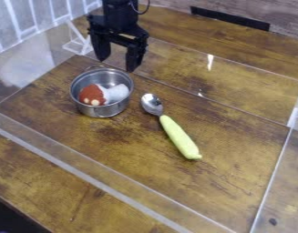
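My gripper [118, 56] is at the top of the view, dark, with its fingers open and nothing between them. Just below it a metal pot [102, 106] rests upright on the wooden table, holding a red item [93, 96] and a white item [115, 93]. A silver spoon [152, 104] with a long pale green handle lies right of the pot.
The wooden table [236, 82] is bare across its right side and front. Clear panels line the left edge and lower right edge.
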